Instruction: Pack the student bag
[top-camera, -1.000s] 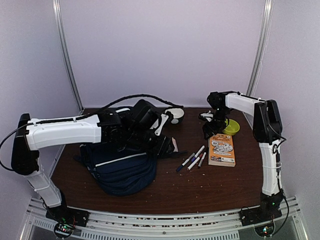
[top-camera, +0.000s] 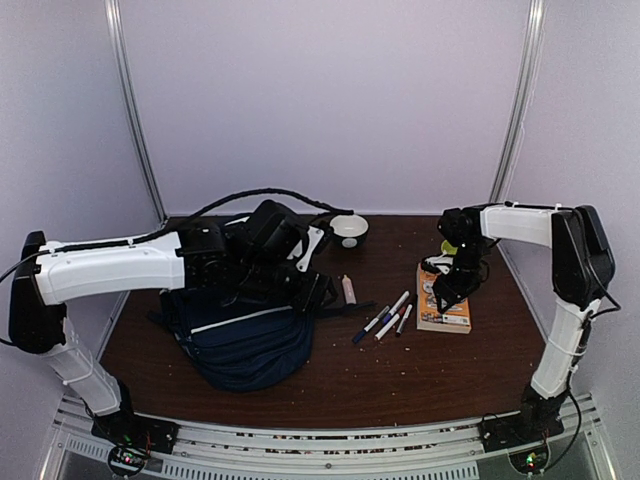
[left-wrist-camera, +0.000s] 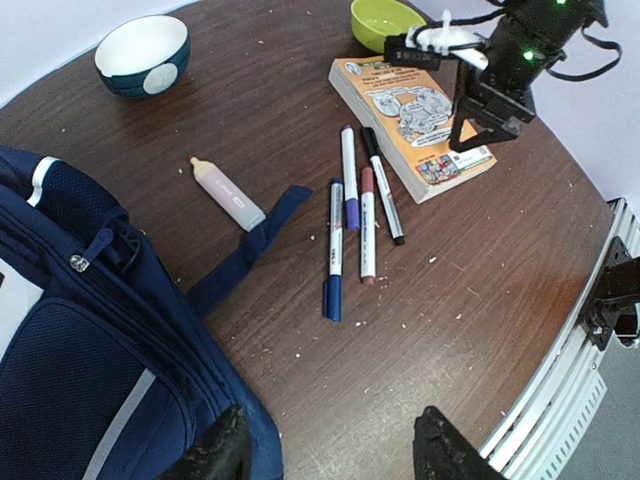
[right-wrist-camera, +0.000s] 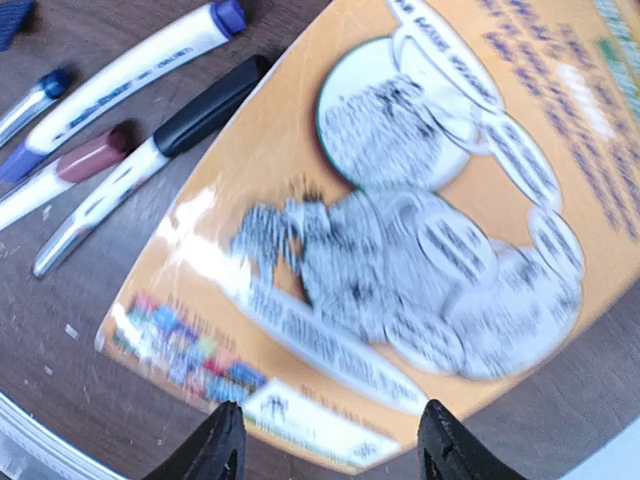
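Note:
A navy bag lies on the left of the table under my left arm; my left gripper is open above its right side. The orange book lies at the right, and my right gripper is directly over it, fingers apart, nothing seen held. Several markers lie loose left of the book. A pale highlighter-like tube lies near the bag's strap.
A white-and-teal bowl stands at the back middle, a green bowl behind the book. The wooden table is clear at the front right.
My right gripper has moved right and forward from near the green bowl to over the book. My left arm has shifted slightly left.

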